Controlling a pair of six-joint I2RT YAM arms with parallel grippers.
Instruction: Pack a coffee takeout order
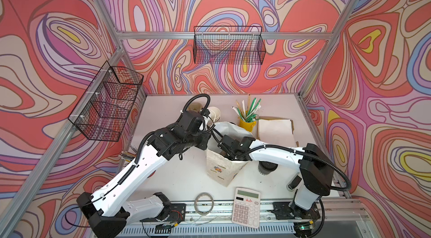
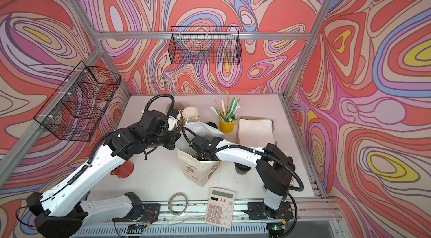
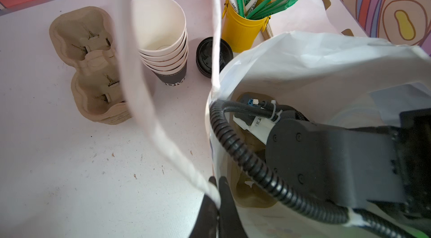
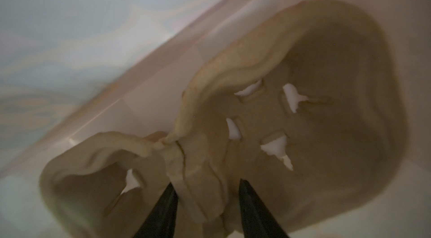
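A white paper bag (image 1: 223,170) stands open mid-table. In the left wrist view my left gripper is shut at its side edge, with the white rope handle (image 3: 161,143) running down to the fingertips. My right arm reaches down into the bag, hiding that gripper from above. Inside, a brown two-cup carrier (image 4: 377,80) lies at the bottom in the right wrist view. The right gripper has its fingers apart, the carrier's middle bridge showing between them. Stacked paper cups (image 3: 159,27) and another carrier (image 3: 94,67) stand outside the bag.
A yellow bucket of straws (image 3: 244,27) and black lids (image 3: 211,53) stand behind the bag. Right of it is a dark-lidded container (image 1: 267,167); a calculator (image 1: 246,207) lies in front. A red mug (image 2: 124,169) sits left. Table left of the bag is mostly clear.
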